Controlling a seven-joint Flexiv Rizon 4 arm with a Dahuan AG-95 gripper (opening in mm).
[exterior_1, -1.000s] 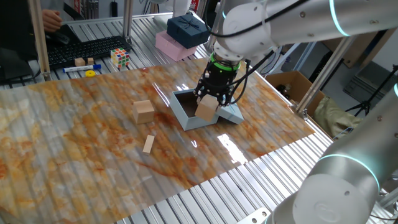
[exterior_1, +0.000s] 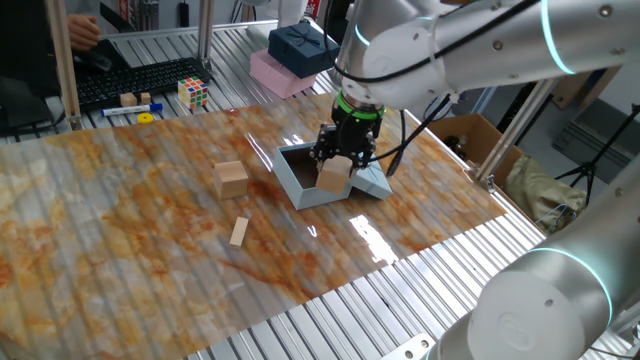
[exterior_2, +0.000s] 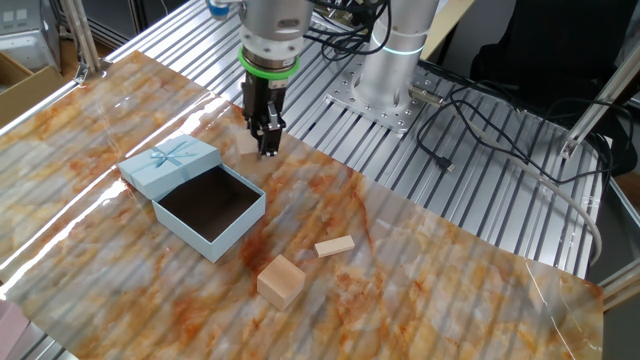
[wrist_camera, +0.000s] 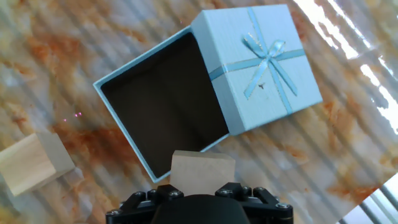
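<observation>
My gripper (exterior_1: 338, 160) is shut on a plain wooden block (exterior_1: 334, 175), which hangs from the fingertips. The wrist view shows this block (wrist_camera: 202, 173) at the bottom middle, overlapping the near corner of a light-blue gift box (wrist_camera: 124, 134). The open box has a dark, empty-looking interior; its ribboned lid (wrist_camera: 273, 68) leans across one side. In exterior view 2 the gripper (exterior_2: 267, 145) stands beside the box (exterior_2: 215, 248), on the robot base's side, with the block mostly behind the fingers. A wooden cube (exterior_2: 281, 283) and a thin wooden strip (exterior_2: 334, 246) lie apart on the marbled sheet.
A Rubik's cube (exterior_1: 193, 93), a keyboard (exterior_1: 130, 88) and stacked dark-blue (exterior_1: 302, 48) and pink (exterior_1: 280, 75) boxes sit along the far side. Much of the marbled sheet (exterior_1: 100, 250) is bare. A metal post (exterior_1: 204, 35) rises at the table edge.
The upper arm and wrist have shifted slightly and changed their tilt. The held block has barely moved, edging a little to the right in exterior view 1. Box, lid, cube and strip stay put.
</observation>
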